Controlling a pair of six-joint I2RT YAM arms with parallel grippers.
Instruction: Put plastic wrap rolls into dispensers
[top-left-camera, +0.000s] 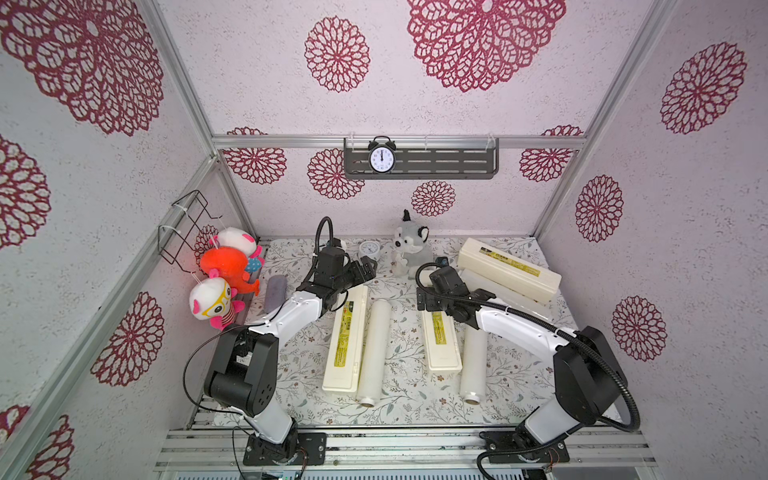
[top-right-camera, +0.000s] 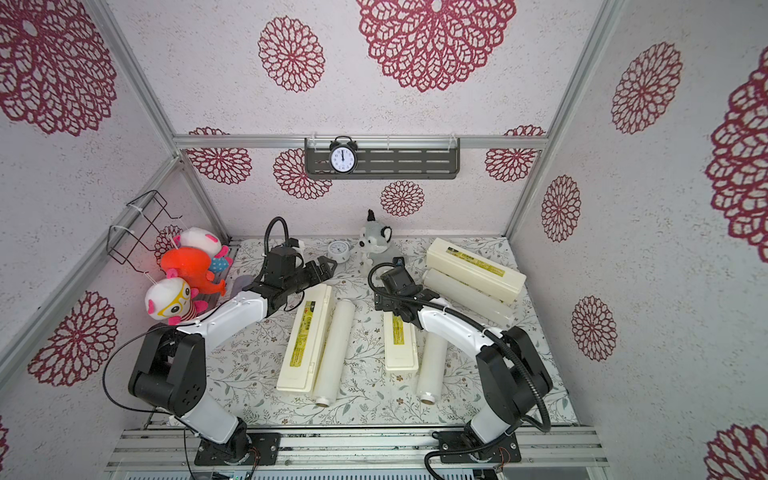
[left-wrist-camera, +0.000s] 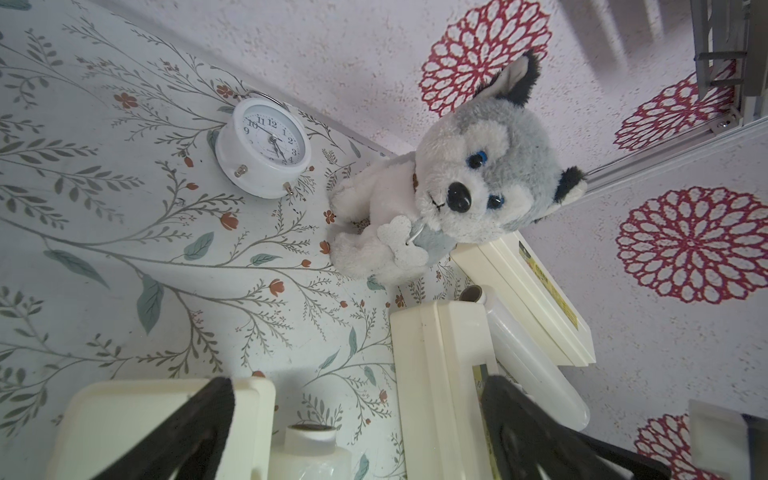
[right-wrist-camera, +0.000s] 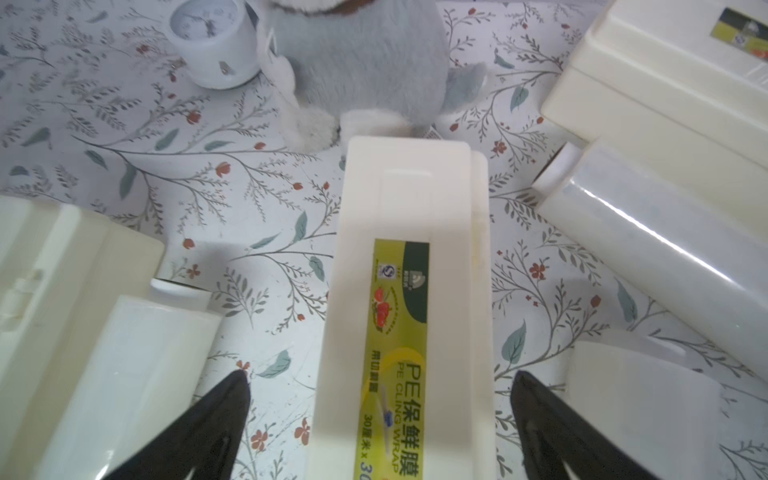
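Observation:
Three cream dispenser boxes with yellow-green labels lie on the table: a left box (top-left-camera: 346, 340), a middle box (right-wrist-camera: 404, 320) and a back-right box (top-left-camera: 509, 269). Each has a white wrap roll on the table beside it: the left roll (top-left-camera: 374, 352), the middle roll (top-left-camera: 474, 364) and the back-right roll (right-wrist-camera: 664, 248). My right gripper stands open above the middle box, its fingertips at either side in the wrist view and apart from it. My left gripper is open and empty, over the far end of the left box. Lids appear closed; the interiors are hidden.
A grey husky plush (left-wrist-camera: 472, 168) and a white clock (left-wrist-camera: 264, 146) stand at the back. Colourful plush toys (top-left-camera: 228, 272) and a grey case (top-left-camera: 275, 293) are at the left. Bare table lies between the left roll and the middle box.

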